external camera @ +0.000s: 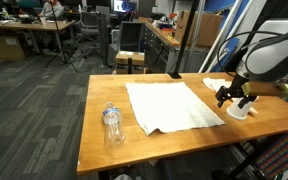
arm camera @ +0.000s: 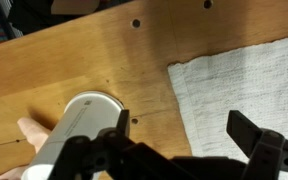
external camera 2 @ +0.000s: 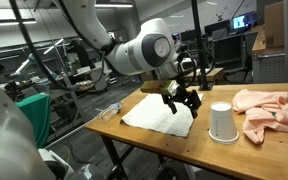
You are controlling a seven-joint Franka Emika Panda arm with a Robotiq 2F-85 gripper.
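Observation:
My gripper is open and empty, hanging above the wooden table [arm camera: 104, 55]. In the wrist view its fingers straddle the gap between a white cylinder [arm camera: 84, 125] on the left and a white cloth [arm camera: 224, 95] on the right. The cloth [external camera: 171, 105] lies spread flat in the middle of the table. The cylinder [external camera 2: 222, 122] stands upright by the right side of the gripper [external camera 2: 182, 107]. Part of it is hidden behind the gripper [external camera: 235, 99] in exterior view 1.
A clear plastic bottle [external camera: 112, 123] lies on its side at the left of the table. A pinkish crumpled cloth [external camera 2: 264, 112] lies to the right of the cylinder. Bare wood shows along the front edge.

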